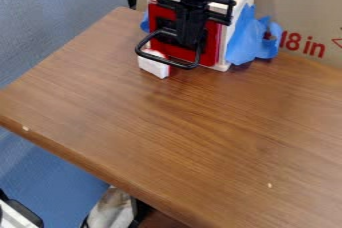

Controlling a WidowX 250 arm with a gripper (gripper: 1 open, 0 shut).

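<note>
My black gripper (190, 30) is at the top centre, in front of a white box (222, 60) with a red front panel (209, 46), on the far edge of the wooden table (160, 152). A black looped bar hangs low across the red panel. A small white block (152, 66) shows at the lower left of the box. Whether the fingers are open or shut cannot be made out.
Blue crumpled material (251, 40) lies at the box's sides. Cardboard (306, 12) with red print stands behind at right. The table's front and middle are clear; its left edge borders a blue padded surface (54, 22).
</note>
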